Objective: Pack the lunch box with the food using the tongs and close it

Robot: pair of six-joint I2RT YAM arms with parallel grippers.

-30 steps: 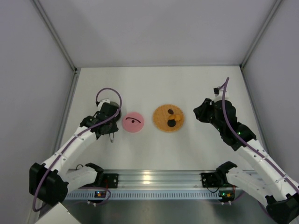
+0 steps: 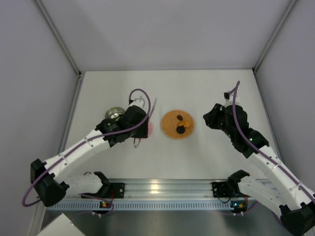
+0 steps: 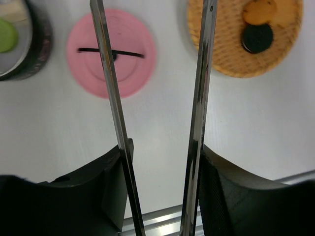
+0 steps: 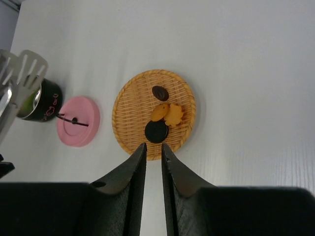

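Metal tongs (image 3: pixel 115 93) are gripped by my left gripper, their two arms spread apart with nothing between them. In the top view, the tongs and gripper hover above the pink round box (image 2: pixel 150 129), hiding much of it. A dark bar and dot mark the box's top (image 3: pixel 135 73). My right gripper is slightly open and empty, high over the table right of the wicker board (image 2: pixel 169 115). On that board lie two dark round pieces, an orange piece and a tan flower-shaped one (image 4: pixel 174 114).
A dark round pot (image 2: pixel 114 112) stands left of the pink box, with a green round item (image 3: pixel 7 35) and something pale inside. The slotted tong heads (image 4: pixel 30 73) show at the right wrist view's left edge. The table's right side (image 2: pixel 221 157) is clear.
My left gripper has swung right with the tongs, from over the pot to above the pink box. More of the pot shows now. The right arm has barely moved.
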